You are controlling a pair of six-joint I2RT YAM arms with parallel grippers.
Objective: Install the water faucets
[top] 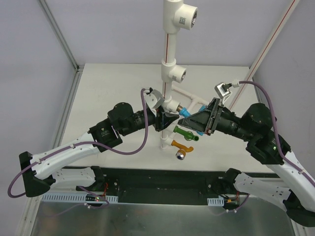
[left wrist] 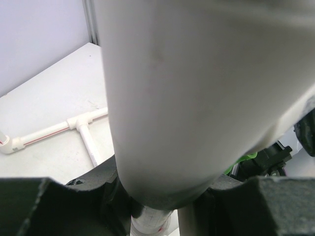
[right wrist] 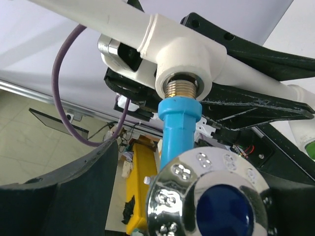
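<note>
A blue faucet (right wrist: 178, 125) with a chrome-rimmed knob (right wrist: 209, 194) stands with its brass thread (right wrist: 180, 88) in the side port of a white pipe fitting (right wrist: 183, 66); part of the thread still shows. My right gripper (top: 192, 121) is around the faucet, part open: one finger (right wrist: 78, 191) stands clear of the knob, while the other is partly hidden behind it. On the white pipe (left wrist: 167, 98), beside that port, my left gripper (top: 170, 118) is shut; its black fingers (right wrist: 261, 105) straddle the pipe.
Below sit a green faucet (top: 186, 133) and an orange faucet (top: 182, 146) on the same pipe. Higher up, two white ports (top: 177, 73) stand empty. The white board (top: 113, 83) at the left is clear.
</note>
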